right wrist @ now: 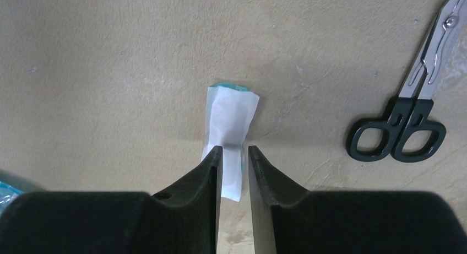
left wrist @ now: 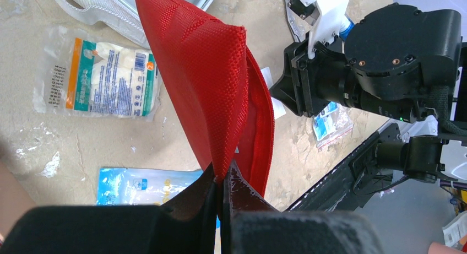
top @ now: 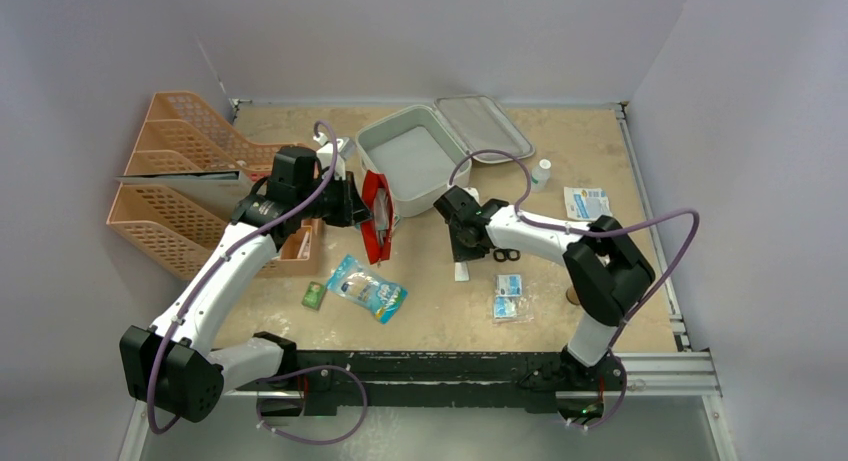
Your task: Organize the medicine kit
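A red pouch hangs from my left gripper, which is shut on its fabric; in the top view the pouch gapes open with pale contents showing. Below my right gripper lies a small white packet with a teal edge, flat on the table. The right fingers are part open, a narrow gap between them, and the packet's near end shows behind that gap. Whether they touch it I cannot tell. The grey-white case stands open and looks empty, its lid folded back on the table.
Black-handled scissors lie right of the packet. A blue bag, a green box and small blue-white packs lie in front. An orange divided basket fills the left; a white bottle stands right.
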